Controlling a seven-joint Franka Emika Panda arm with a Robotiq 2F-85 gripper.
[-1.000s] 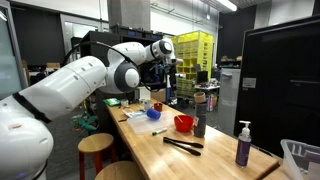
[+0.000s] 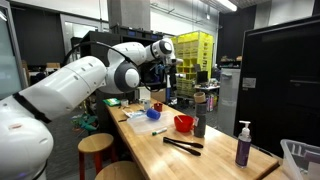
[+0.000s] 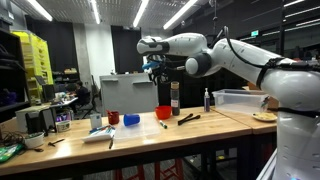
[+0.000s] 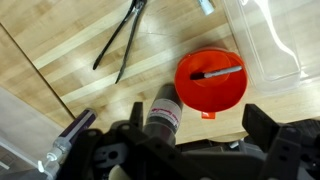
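Observation:
High over the wooden table my gripper stands open, its two dark fingers wide apart at the bottom of the wrist view. Below it on the table is a red bowl (image 4: 201, 94) with a small grey and white item (image 4: 216, 72) inside. Close beside the bowl stands a dark bottle or canister (image 4: 163, 113), partly covered by the left finger. Black tongs (image 4: 131, 35) lie on the wood. A clear plastic bin (image 4: 270, 45) is at the wrist view's upper right. Nothing is between the fingers.
A pump bottle (image 2: 243, 146) stands near the table's edge. Also on the table are a blue cup (image 3: 131, 119), a white tray (image 3: 101, 134) and a red mug (image 2: 158, 106). Stools (image 2: 96, 145) stand beside the table. Bare wood surrounds the tongs.

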